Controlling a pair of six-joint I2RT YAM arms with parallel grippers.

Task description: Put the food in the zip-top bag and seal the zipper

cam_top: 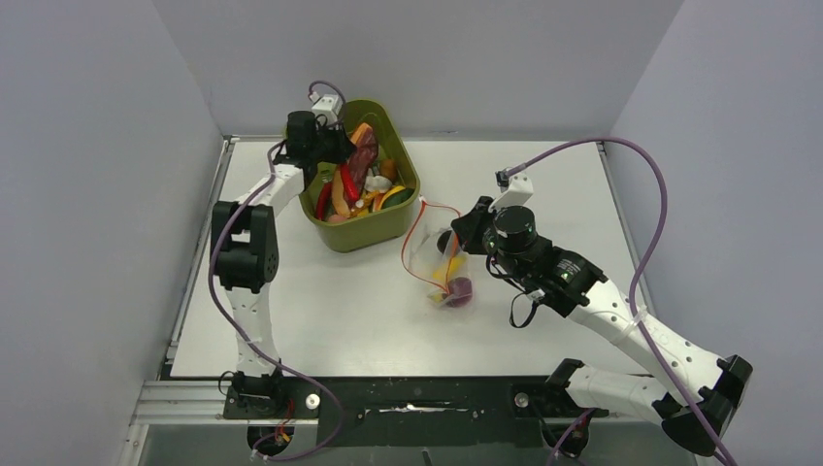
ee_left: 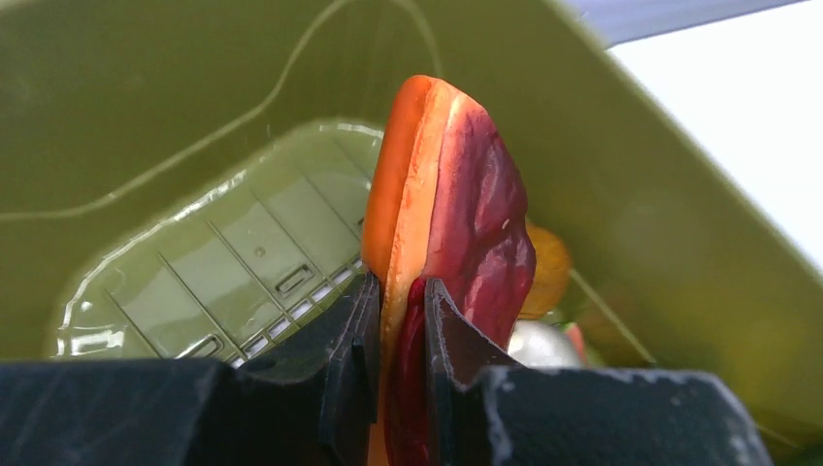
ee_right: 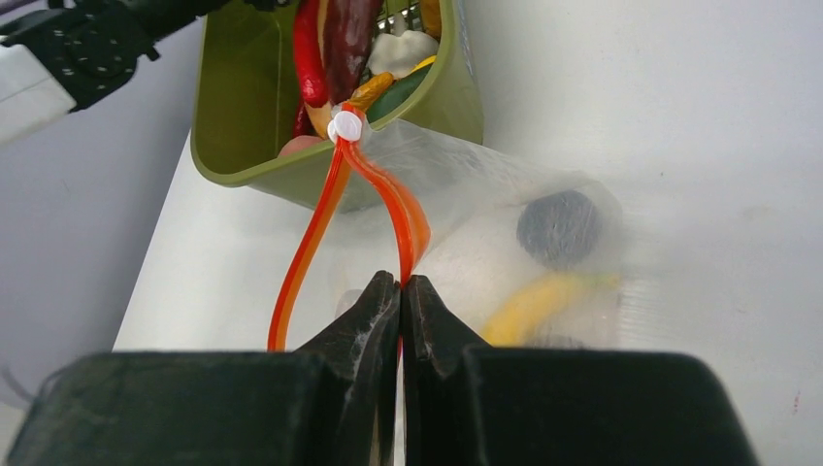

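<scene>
My left gripper is inside the green bin (cam_top: 377, 232), its fingers part open around a long orange-edged, dark red food piece (ee_left: 471, 214); whether they grip it is unclear. Red, yellow, white and green food lies around it. The clear bag (ee_right: 485, 204) with orange zipper stands beside the bin, holding a dark round item (ee_right: 558, 228), a yellow item (ee_right: 534, 306) and, in the top view, a purple one (cam_top: 459, 292). My right gripper is shut on the bag's zipper edge.
The white table (cam_top: 534, 330) is otherwise clear left of and in front of the bag and to its right. Walls border it at the back and sides.
</scene>
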